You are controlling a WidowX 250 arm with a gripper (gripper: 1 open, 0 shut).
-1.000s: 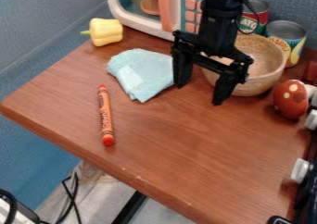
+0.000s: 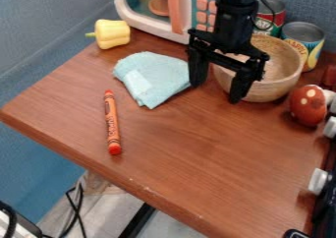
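Observation:
The black gripper (image 2: 215,83) hangs over the table just left of and partly in front of a tan bowl (image 2: 272,76), its two fingers spread apart, one near the bowl's left side, the other over its front. A light blue folded cloth (image 2: 149,79) lies left of the gripper. An orange crayon (image 2: 113,122) lies lengthwise on the left part of the wooden table (image 2: 184,163).
A toy microwave (image 2: 157,21) with a yellow object (image 2: 109,33) beside it stands at the back. Cans (image 2: 304,42) stand behind the bowl. A red toy (image 2: 308,106) and dark equipment sit at the right. The table's front middle is clear.
Over the last second the gripper has moved slightly to the right and up in the view. The other things lie as before.

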